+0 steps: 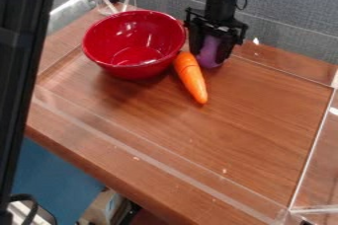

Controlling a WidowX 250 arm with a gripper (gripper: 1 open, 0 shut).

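Note:
My black gripper (211, 34) is at the top centre, lowered around a purple object (211, 53), perhaps a toy eggplant, just behind the carrot; whether its fingers are closed on it is unclear. An orange carrot (192, 78) lies on the wooden table beside a red bowl (132, 64), which sits to the left of the gripper.
Clear low walls (306, 158) edge the wooden tabletop (185, 150), whose front and right are mostly empty. A black vertical band fills the far left, with floor and cables below the table.

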